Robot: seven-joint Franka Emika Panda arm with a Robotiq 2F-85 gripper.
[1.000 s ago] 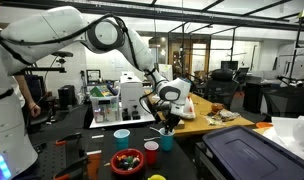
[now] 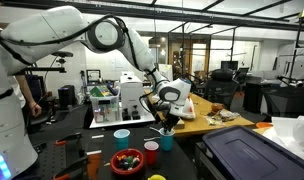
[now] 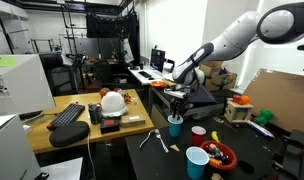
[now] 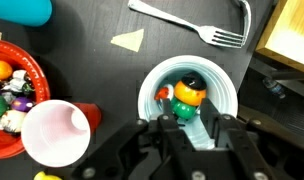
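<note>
A light blue cup (image 4: 221,84) stands upright on the dark table, with an orange toy with a black top (image 4: 190,88) inside it, beside small red and green pieces. My gripper points down at the cup's mouth, its dark fingers apart on either side of the toy's lower part. Whether they touch the toy, I cannot tell. From outside, the gripper (image 2: 170,127) is right above the blue cup (image 2: 166,143), whose wall hides its contents. In the second exterior view the same cup (image 3: 175,128) sits under the gripper (image 3: 178,112).
Near the cup are a red cup (image 2: 151,154), a red bowl (image 4: 0,136) of small toys, another blue cup (image 3: 196,161) and a fork (image 4: 187,24). A wooden table (image 3: 132,123) with clutter borders the dark surface. To the right lies a large dark tray (image 2: 247,160).
</note>
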